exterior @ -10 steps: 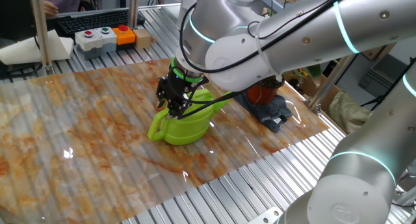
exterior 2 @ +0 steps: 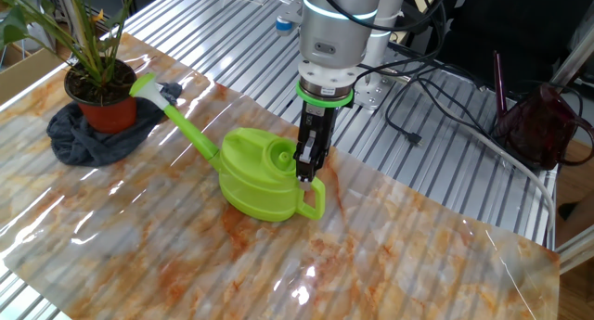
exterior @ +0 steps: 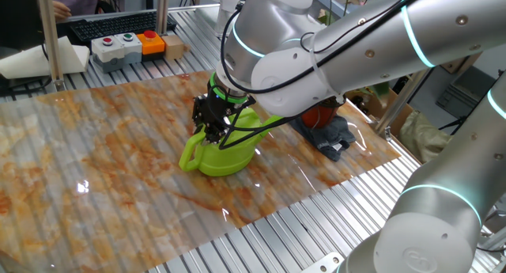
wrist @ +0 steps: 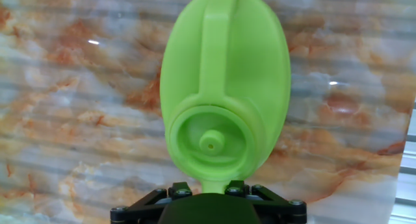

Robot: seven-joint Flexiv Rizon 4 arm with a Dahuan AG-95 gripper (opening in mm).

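A lime-green watering can [exterior 2: 258, 185] stands upright on the marbled sheet, its spout towards the potted plant. My gripper [exterior 2: 304, 183] points down at the can's handle [exterior 2: 316, 204], by the filling hole. In the wrist view, the can [wrist: 253, 62] runs up the middle, its round opening [wrist: 212, 145] closest to me. Dark fingers [wrist: 181, 189] show low in that view, one on each side of a narrow green strip of the handle. Whether their pads press on it cannot be made out. The arm partly covers the can [exterior: 229, 158] in exterior view 1.
A potted plant [exterior 2: 109, 102] sits on a dark cloth [exterior 2: 70, 139] beyond the spout. A dark red watering can [exterior 2: 538, 125] is at the far right, near loose cables. Button boxes [exterior: 118, 51] stand behind the sheet, whose near part is bare.
The arm has shifted slightly over the last second and now hides more of the plant pot. Dark finger parts near the handle look drawn inward. The green can has not moved.
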